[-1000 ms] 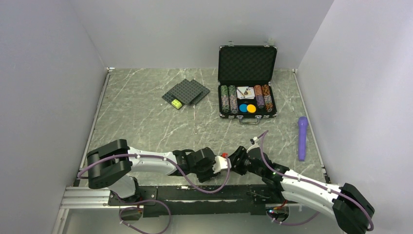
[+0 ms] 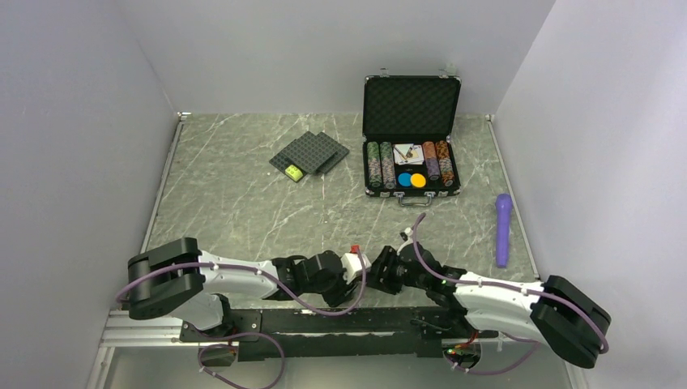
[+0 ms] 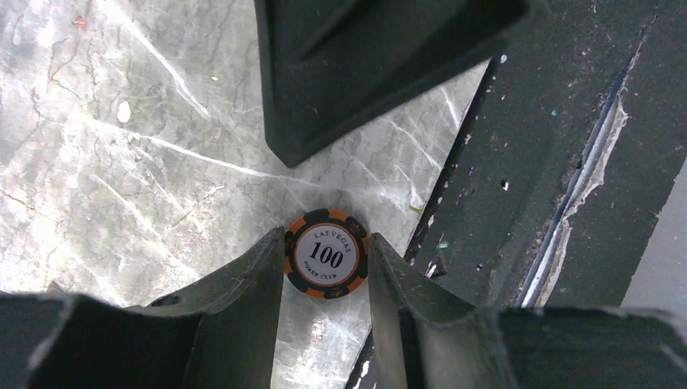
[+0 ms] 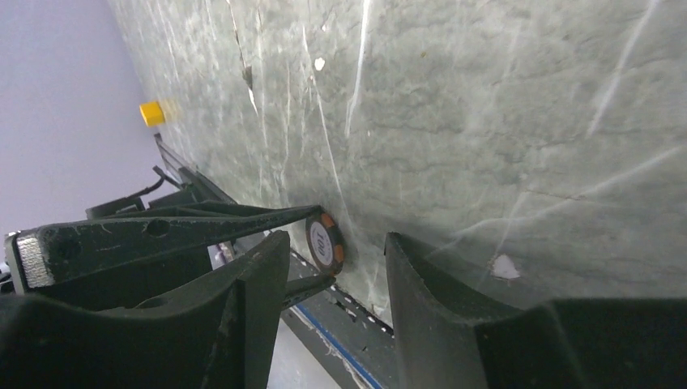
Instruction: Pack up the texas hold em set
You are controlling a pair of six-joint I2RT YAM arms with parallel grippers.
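Note:
An orange-and-black 100 poker chip [image 3: 326,255] is held just above the stone table by its front edge, between the fingertips of my left gripper, whose fingers are part open around it. In the right wrist view the left fingertips reach the chip [image 4: 324,241] from the left. My right gripper is part open just beside it, low over the table, nothing seen held. The open case [image 2: 411,105] at back right holds chip rows, cards [image 2: 403,152], and blue [image 2: 405,180] and yellow [image 2: 418,181] discs.
Dark foam pads [image 2: 310,150] with a yellow-green die [image 2: 293,173] lie at back middle. A purple microphone-shaped object [image 2: 503,231] lies along the right side. The left and middle table are largely clear.
Both arms have shifted slightly left along the front edge of the table. The case and other objects have stayed in place.

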